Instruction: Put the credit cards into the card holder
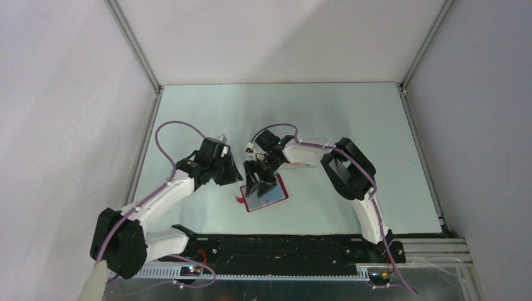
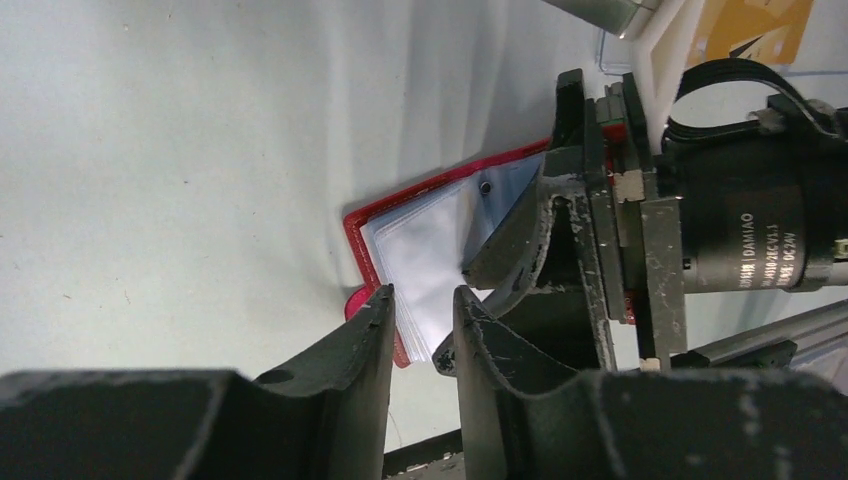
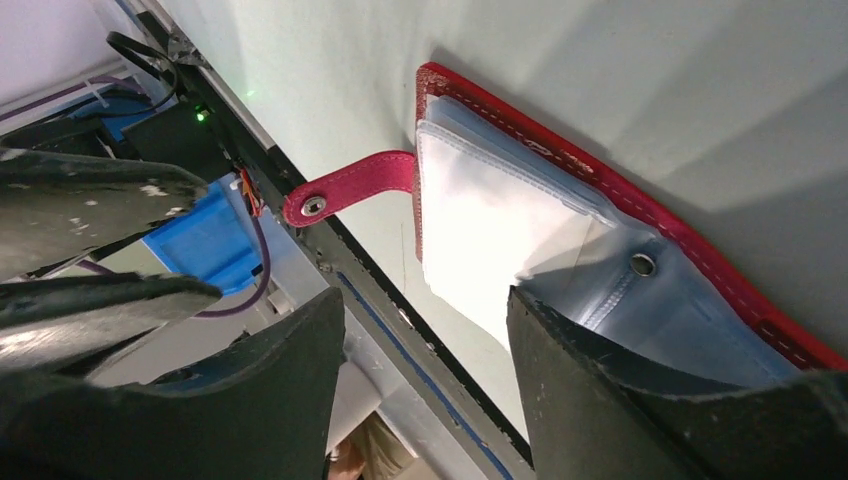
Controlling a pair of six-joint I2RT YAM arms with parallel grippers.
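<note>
The card holder, with its red border and clear sleeves, lies open on the table. Toward its strap end a white panel shows under a sleeve edge; no gold card face shows there. The red snap strap sticks out past that side. Above the holder, my right gripper is open, its fingers apart with nothing held. My left gripper hangs left of the holder in the top view, its fingers parted by a narrow empty gap.
An orange card lies in a clear tray beyond the right gripper, mostly hidden by that arm in the top view. The two grippers are close together. Bare table lies to the right of the holder.
</note>
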